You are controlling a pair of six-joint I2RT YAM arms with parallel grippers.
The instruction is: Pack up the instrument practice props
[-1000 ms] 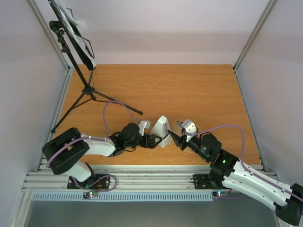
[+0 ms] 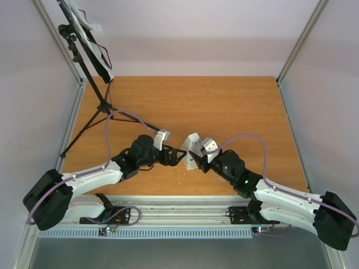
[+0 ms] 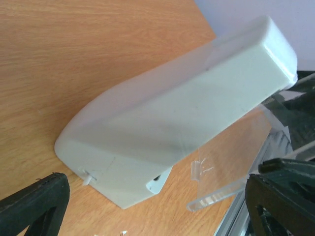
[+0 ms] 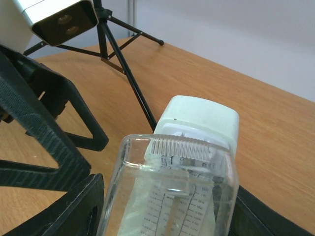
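Note:
A white metronome point(image 2: 189, 150) stands on the table between both grippers; in the left wrist view its white body point(image 3: 147, 128) fills the middle. My left gripper is open at its side, with no grip on it. A clear plastic cover point(image 4: 177, 169) spans the gap between the fingers of my right gripper, which is shut on it. Through the cover, the metronome's printed scale point(image 4: 172, 211) shows. From the left wrist view, the cover point(image 3: 221, 162) lies close along the metronome's front; whether it is seated cannot be told.
A black music stand point(image 2: 104, 106) stands at the left, one leg reaching toward the left gripper. The wooden table point(image 2: 224, 106) is bare behind and to the right. White walls enclose the sides and back.
My right gripper has moved left, bringing the cover from beside the metronome up to its front. My left gripper has opened and drawn left of the metronome, which has shifted slightly.

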